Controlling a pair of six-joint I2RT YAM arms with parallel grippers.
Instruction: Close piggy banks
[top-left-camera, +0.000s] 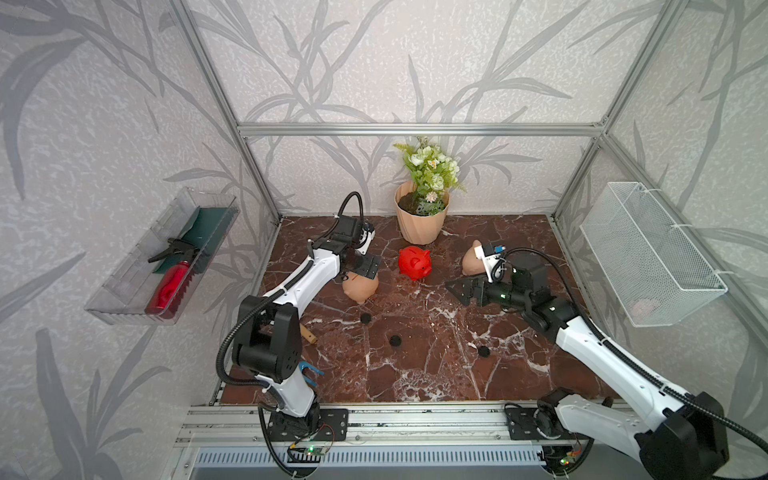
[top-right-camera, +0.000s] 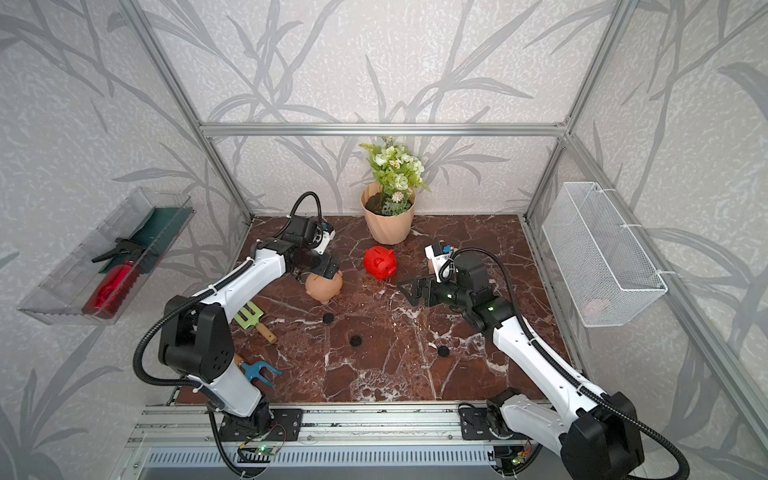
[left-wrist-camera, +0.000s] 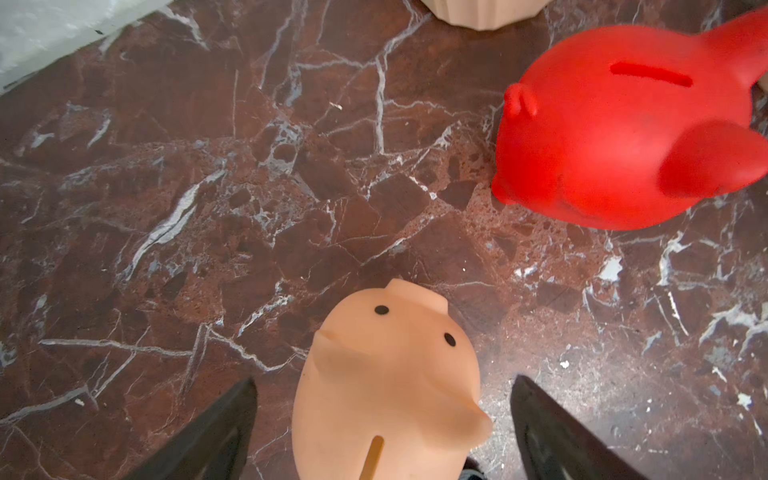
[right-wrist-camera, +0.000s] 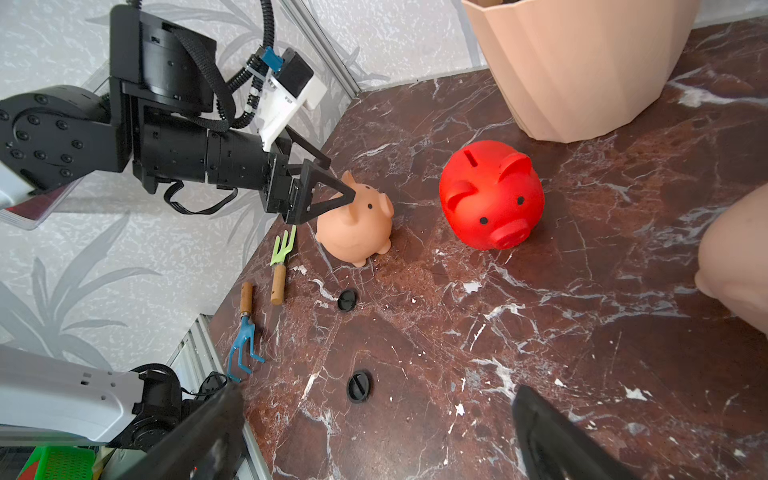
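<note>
A tan piggy bank (top-left-camera: 361, 289) stands upright on the left, its slot and face seen from above in the left wrist view. My left gripper is open over it; the pig lies between the blurred fingers, with gaps on both sides. In the middle sits a red piggy bank (right-wrist-camera: 489, 196). Another tan piggy bank (top-left-camera: 470, 260) is partly hidden behind my right arm. My right gripper (top-left-camera: 461, 289) hangs open and empty near it. Three black round plugs lie on the table: one by the left pig (top-left-camera: 365, 318), a middle plug (top-left-camera: 395, 341) and a right plug (top-left-camera: 484, 351).
A flowerpot (top-left-camera: 421, 222) stands at the back behind the red pig. A green fork (top-right-camera: 249, 314) and a blue rake (top-right-camera: 257, 371) lie at the left edge. A clear bin (top-left-camera: 120, 302) and a white mesh basket (top-left-camera: 656, 248) hang on the side walls. The front middle is mostly clear.
</note>
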